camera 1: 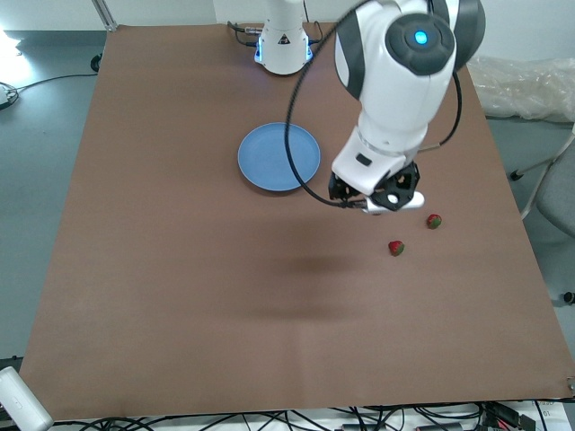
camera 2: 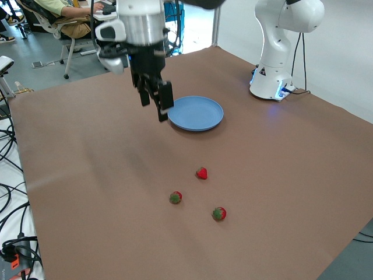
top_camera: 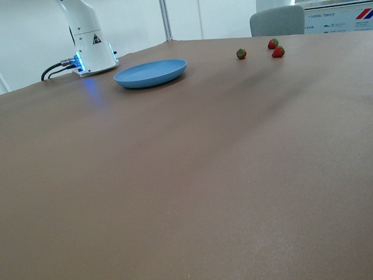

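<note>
A blue plate [camera 1: 278, 157] [top_camera: 150, 74] [camera 2: 196, 112] lies empty on the brown table. Three strawberries rest in front of it: one [camera 1: 434, 222] [camera 2: 201, 173], another [camera 1: 396, 248] [camera 2: 176, 197], and a third [camera 2: 219, 213], which the arm nearly hides in the left view. My black gripper [camera 2: 161, 104] hangs above the table beside the plate in the right view; whether its fingers are open or shut is unclear. In the left view the white wrist housing largely hides it.
My own white robot base [camera 1: 281, 45] [camera 2: 270, 81] stands at the table's edge beyond the plate, with cables. Cables line another edge [camera 2: 17, 233]. Most of the brown tabletop [top_camera: 186, 192] is clear.
</note>
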